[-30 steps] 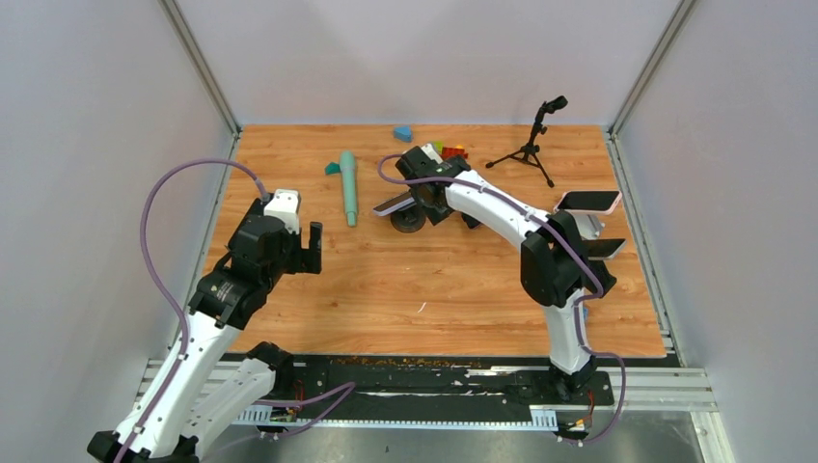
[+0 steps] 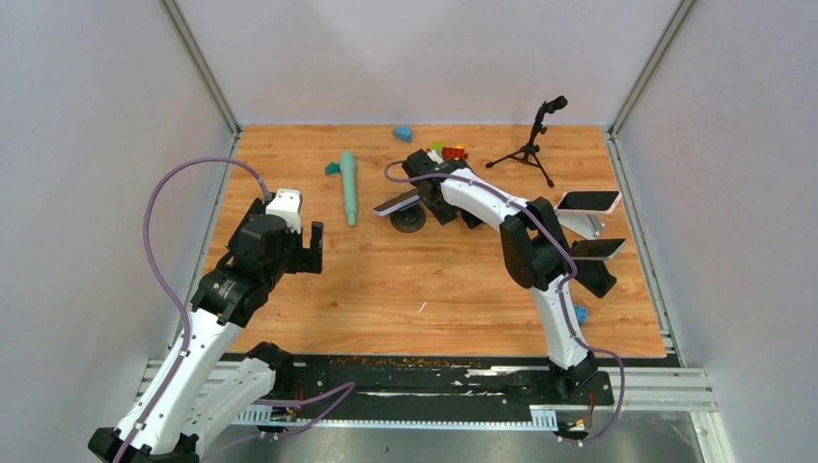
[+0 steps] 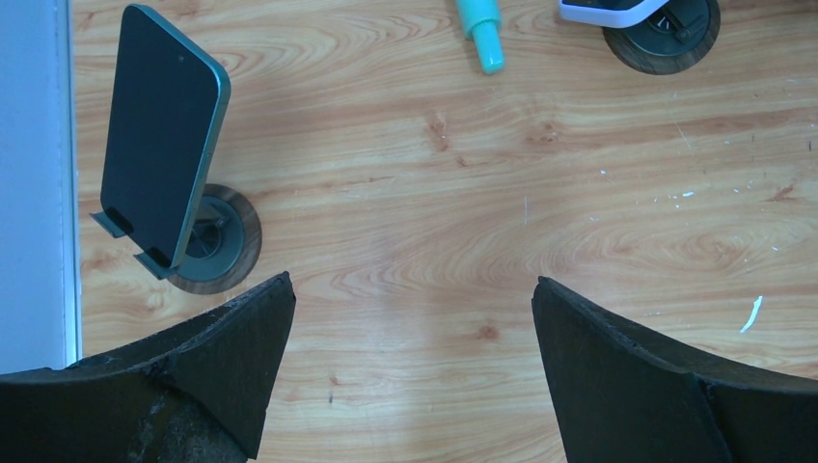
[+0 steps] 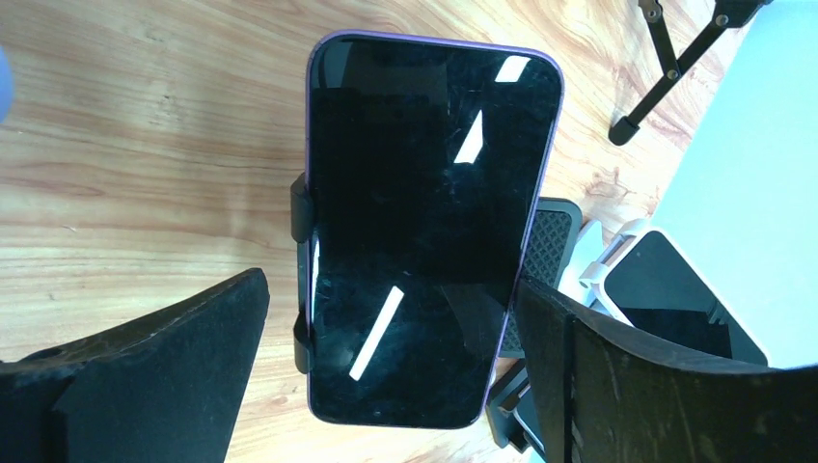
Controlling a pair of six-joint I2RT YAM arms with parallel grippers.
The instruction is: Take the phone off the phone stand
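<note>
In the right wrist view a purple-edged phone point(image 4: 415, 174) rests in a stand whose black clips point(image 4: 301, 212) hold its left side. My right gripper is open, one finger on each side of the phone's lower half. Its right finger point(image 4: 559, 347) overlaps the phone's right edge; whether they touch, I cannot tell. From above, the right arm's end hides most of this phone. My left gripper is open and empty over bare table. Left of it, a teal-edged phone point(image 3: 159, 145) leans in a round-based stand point(image 3: 249, 231).
A lilac-edged phone point(image 2: 396, 204) on a round stand point(image 2: 408, 220) is left of the right gripper. Two more phones point(image 2: 588, 202) stand at the right side. A black tripod point(image 2: 531, 152) is at the back, a green bottle-like object point(image 2: 348, 188) at centre-left. The front middle is clear.
My right arm's elbow has shifted a little left, and its gripper end has moved slightly right and forward. The left arm stays still.
</note>
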